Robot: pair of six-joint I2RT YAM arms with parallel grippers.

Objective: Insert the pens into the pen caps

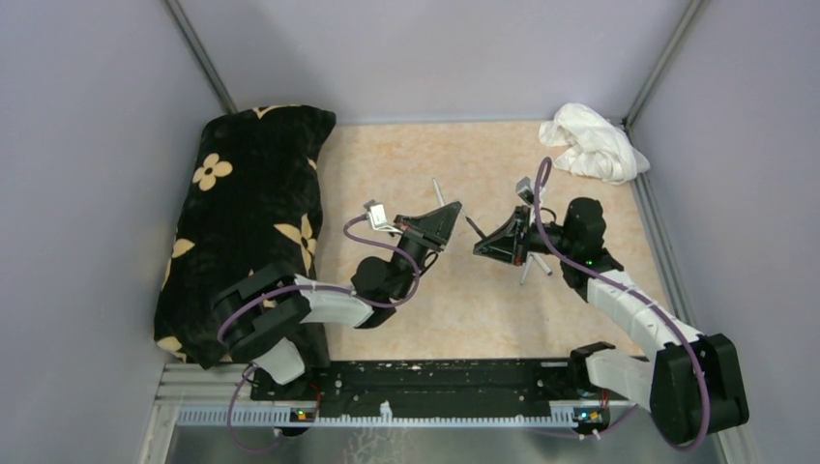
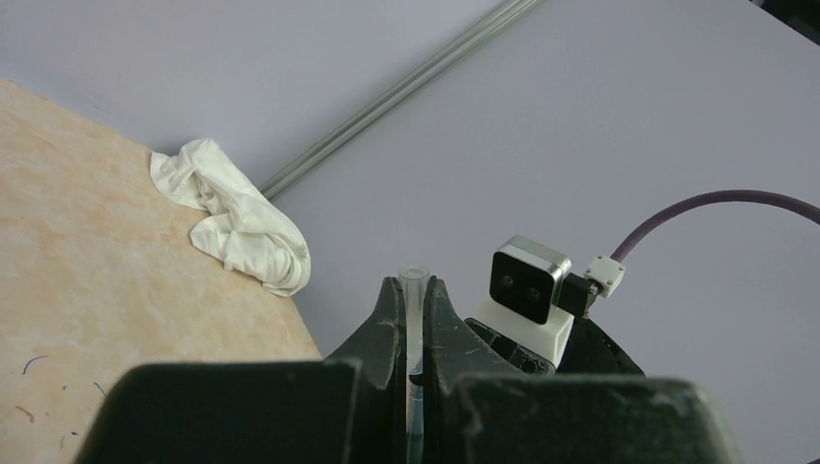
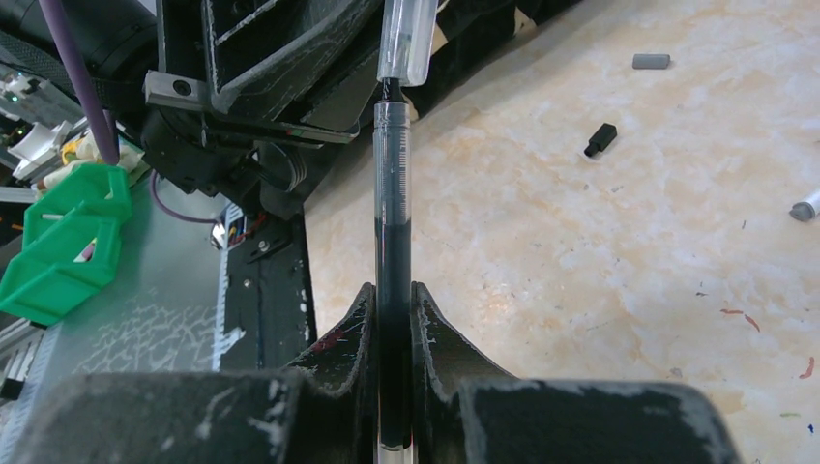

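Note:
My left gripper [image 1: 458,207] is shut on a slim clear pen cap [image 2: 414,314], its open rim standing just past the fingertips. My right gripper [image 1: 478,251] is shut around a dark-inked pen [image 3: 393,203], whose tip points up and left towards the cap in the top view. From above, a small gap shows between the pen's tip and the left fingertips. In the right wrist view, the black tip lines up with the near end of the cap; whether it touches or enters cannot be told there.
White sticks, perhaps pens, lie on the table behind the left gripper [image 1: 438,191] and under the right one [image 1: 542,265]. A black piece [image 3: 600,140] and a grey piece [image 3: 651,61] lie loose. White cloth [image 1: 592,145] fills the back right corner; a dark cushion [image 1: 242,184] lines the left.

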